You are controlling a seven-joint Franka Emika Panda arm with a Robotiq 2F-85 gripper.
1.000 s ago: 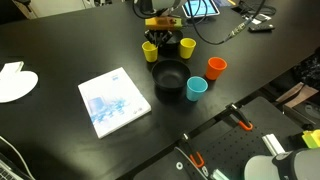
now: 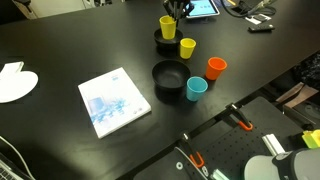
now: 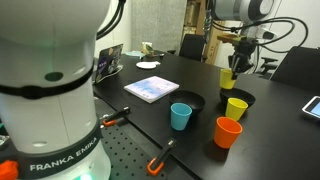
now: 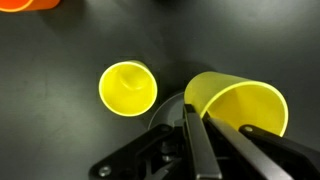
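Note:
My gripper is shut on the rim of a yellow cup (image 4: 238, 100), which it holds up off the table. In exterior view 1 this held cup (image 2: 168, 26) hangs over or in front of the far black bowl (image 2: 160, 40). Part of that bowl (image 4: 168, 112) shows below the cup and fingers in the wrist view. A second yellow cup (image 4: 128, 88) stands on the table beside the bowl. The nearer black bowl (image 2: 171, 75) looks empty.
An orange cup (image 2: 215, 67) and a blue cup (image 2: 196, 88) stand near the robot's side of the table. A white book or sheet (image 2: 113, 100) and a white plate (image 2: 16, 84) lie to the left. Bare table (image 2: 80, 45) spreads out at the far left.
The held yellow cup has risen and moved rightward in exterior view 1, from beside the far bowl to above it. The other cups and bowls have stayed put.

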